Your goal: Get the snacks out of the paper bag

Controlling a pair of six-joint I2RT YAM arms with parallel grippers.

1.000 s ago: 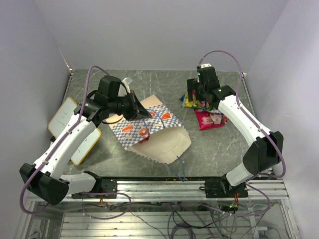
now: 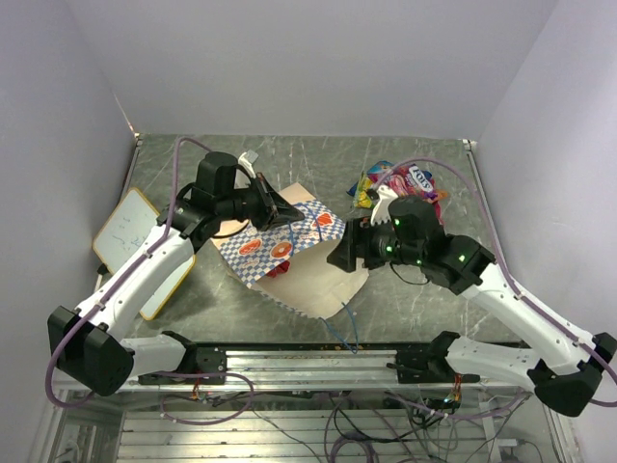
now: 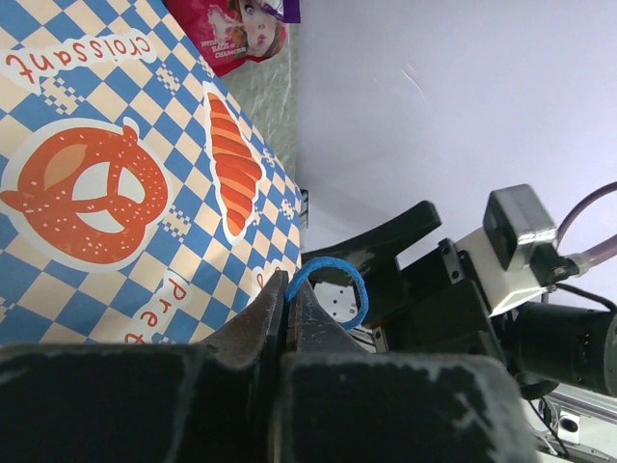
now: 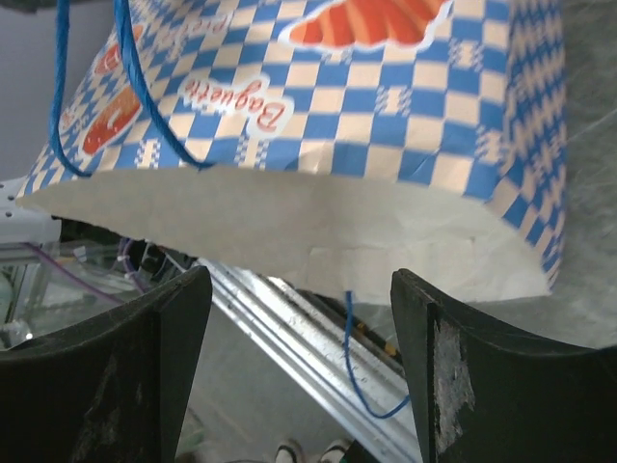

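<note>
The paper bag (image 2: 253, 249), blue-and-cream checked with bread prints, lies on the table with its pale mouth toward the front. My left gripper is shut on its blue rope handle (image 3: 333, 262). Inside the mouth a red snack packet (image 2: 278, 270) shows in part. By the right side of the opening hangs my right gripper (image 2: 351, 247), its fingers apart. In the right wrist view nothing sits between the right fingers, and the bag's rim (image 4: 318, 188) lies just beyond them. Several snack packets (image 2: 415, 179) lie together at the back right, partly hidden by the right arm.
A whiteboard (image 2: 135, 246) leans at the left edge. The bag's second blue handle (image 2: 345, 328) trails over the table's front edge. Grey table (image 2: 289, 159) is clear behind the bag. Walls stand at the back and both sides.
My right gripper has come from the snack pile at the back right, forward and left to the bag's mouth. The left gripper, holding the handle, has moved slightly; the bag lies nearly as before.
</note>
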